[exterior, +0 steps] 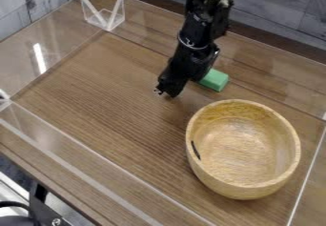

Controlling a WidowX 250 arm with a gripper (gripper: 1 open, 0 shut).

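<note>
The black robot arm reaches down from the top middle, its gripper (pixel 167 86) low over the wooden table, left of a green block (pixel 214 79). The gripper looks shut, with nothing visible between its fingers, though they are small and dark here. The block lies on the table, partly hidden behind the arm.
A large tan round bowl (pixel 245 179) stands at the lower right. A clear plastic piece (pixel 105 12) is at the top left. The left and middle of the table (pixel 95 106) are clear. Cables show at the bottom left corner.
</note>
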